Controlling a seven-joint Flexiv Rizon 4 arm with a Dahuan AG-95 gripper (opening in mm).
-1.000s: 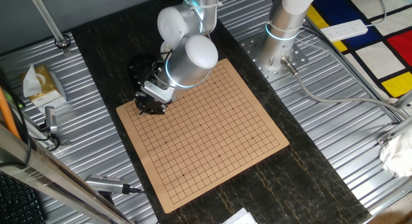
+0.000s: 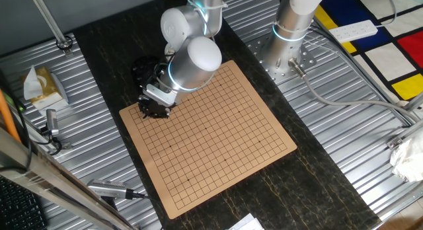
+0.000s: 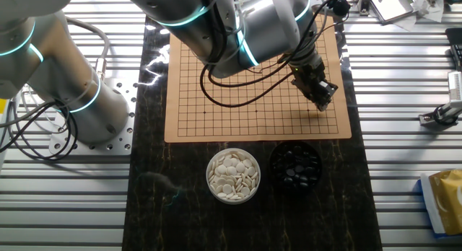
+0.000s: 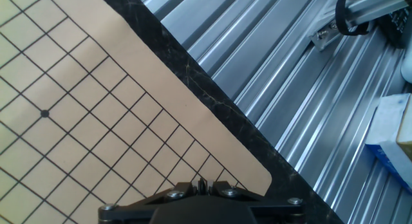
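A tan Go board [image 2: 218,151] lies on the black marbled table, with no stones visible on its uncovered grid. My gripper is over one corner of the board; in the wrist view its dark fingers come together at the bottom centre, with nothing distinguishable between them. In exterior view 2 the gripper [image 3: 325,101] points down above that corner, near the bowl side. A white bowl of white stones [image 3: 233,176] stands beside the board, and a black bowl of black stones [image 3: 295,169] stands right of it.
A tissue box [image 2: 46,90] sits on the ribbed metal surface at left. A clamp-like device [image 2: 111,189] reaches close to the board's edge. Black cables [image 3: 253,99] hang from my arm over the board. Most of the board is clear.
My arm's wrist has shifted very slightly, while the gripper stays over the same board corner. The board looks unchanged.
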